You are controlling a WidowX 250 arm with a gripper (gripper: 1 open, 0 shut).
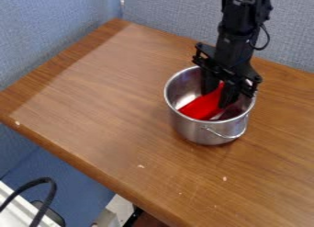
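A steel pot [196, 129] with a wire handle stands on the wooden table [86, 97], right of centre. Inside it lies a red object [201, 106]. My black gripper [222, 91] reaches down into the pot from above, over the red object's upper right part. Its fingertips are too dark and hidden to tell whether they hold it.
The table is clear to the left of and in front of the pot. Padded grey-blue walls border it at the back and left. A black cable [44, 203] and white frame parts lie below the table's front left edge.
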